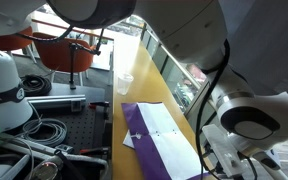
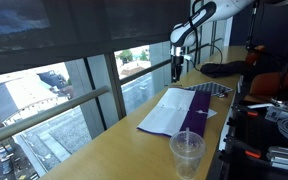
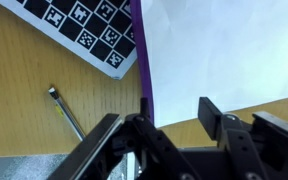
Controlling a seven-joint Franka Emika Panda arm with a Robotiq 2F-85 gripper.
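In the wrist view my gripper stands part open, its two dark fingertips apart. Only the white-and-purple sheet (image 3: 209,55) and table show between and beyond them; I see nothing held. The sheet also lies on the wooden table in exterior view 1 (image 1: 159,135) and exterior view 2 (image 2: 176,108), its purple borders along the edges. A thin silver pen-like stick (image 3: 66,112) rests on bare wood left of the fingers, with a black-and-white marker board (image 3: 87,28) above it. In exterior view 1 the fingers are out of sight.
A clear plastic cup (image 2: 187,155) stands near the table's front in exterior view 2. Cables (image 1: 46,130) and a black perforated base plate (image 1: 84,130) lie beside the table. Bare wood (image 2: 94,150) left of the cup is free, and windows line the far side.
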